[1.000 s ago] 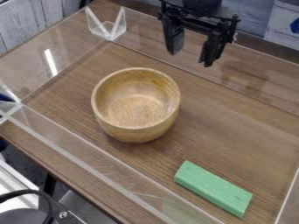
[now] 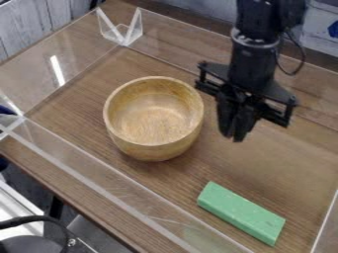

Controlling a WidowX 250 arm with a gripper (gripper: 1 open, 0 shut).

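My gripper (image 2: 239, 126) hangs over the wooden table, just right of a large tan bowl (image 2: 152, 141) and above and behind a green block (image 2: 240, 212). It looks narrow, with nothing visible between its fingers, though the tips are small and partly unclear. The bowl looks empty. The green block lies flat near the front right.
A small clear, angular container (image 2: 121, 28) sits at the back left. The table (image 2: 66, 89) is otherwise bare to the left and at the back, with its edge along the lower left, where dark cables lie.
My gripper has come forward and down from the back of the table to beside the bowl's right side. The bowl and green block have not visibly moved.
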